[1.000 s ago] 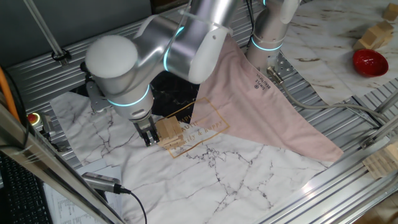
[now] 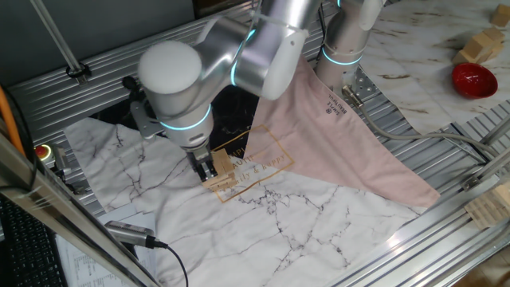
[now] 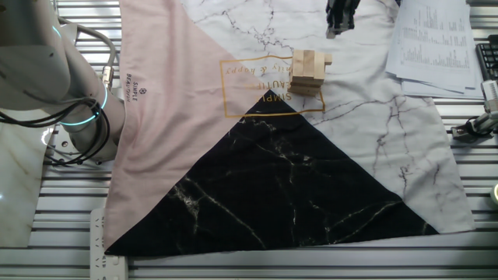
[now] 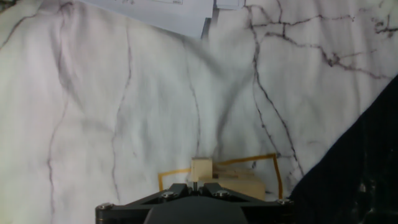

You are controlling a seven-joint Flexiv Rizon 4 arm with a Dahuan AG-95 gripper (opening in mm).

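Observation:
A small stack of light wooden blocks (image 3: 309,74) stands on the patterned cloth (image 3: 405,148), at the gold printed frame. One block (image 3: 327,58) juts out from its side. In exterior view 1, the stack (image 2: 223,166) is partly covered by my gripper (image 2: 205,173). In the wrist view the gripper appears shut, its fingertips close together with nothing visible between them. The jutting block end (image 4: 201,168) shows just beyond the tips. Exterior view 2 shows the gripper (image 3: 340,29) at the top edge, apart from the stack in the image.
A red bowl (image 2: 475,81) and more wooden blocks (image 2: 480,46) lie on a separate marbled sheet at the right. White papers (image 3: 436,47) lie beside the cloth. A cabled device (image 2: 131,233) sits near the cloth's edge. Much of the cloth is bare.
My gripper has moved right and slightly up in exterior view 1, from beside the block stack to overlapping it. The stack shows no clear movement.

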